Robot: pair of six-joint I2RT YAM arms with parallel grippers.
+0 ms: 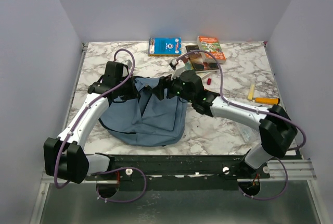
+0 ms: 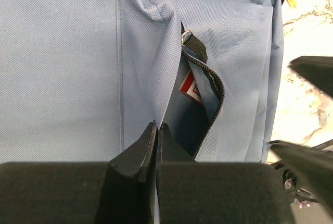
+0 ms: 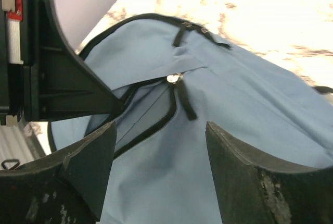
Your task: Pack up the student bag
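The grey-blue bag [image 1: 161,117] lies at centre-left with its zipper pocket parted; in the left wrist view a red-and-white item [image 2: 189,86] sits inside it. My left gripper [image 1: 134,95] is shut at the pocket edge, a thin fold of fabric [image 2: 158,110] running into its fingertips [image 2: 151,146]. My right gripper hangs above the bag's right part, fingers apart, with no object seen between them; the bag's fabric and a zipper pull [image 3: 184,101] show beyond.
Books [image 1: 164,47] lie along the back of the marble table, with more [image 1: 209,47] to their right. A red piece [image 1: 209,81] and an orange-yellow tool [image 1: 265,100] lie on the right. The right front of the table is fairly clear.
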